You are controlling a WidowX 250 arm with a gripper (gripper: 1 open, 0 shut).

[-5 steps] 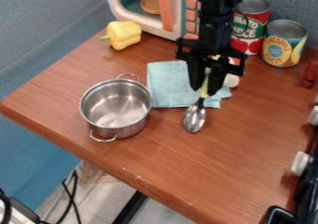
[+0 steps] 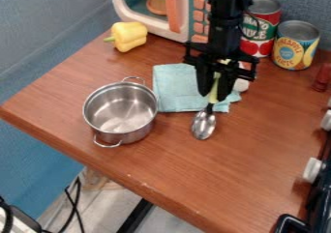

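My black gripper [image 2: 216, 71] hangs from the top of the view over a light blue cloth [image 2: 175, 87] on the wooden table [image 2: 195, 179]. A spoon [image 2: 203, 124] with a pale yellow handle rises up under the fingers, its metal bowl at the cloth's near edge. Whether the fingers are shut on the handle is unclear. A steel pot [image 2: 119, 113] with two handles stands left of the cloth.
A toy microwave [image 2: 169, 14], a yellow plastic item [image 2: 127, 36], two cans [image 2: 295, 45] and a small red bottle [image 2: 323, 77] stand at the back. A black appliance [image 2: 311, 198] lines the right edge. The front table is clear.
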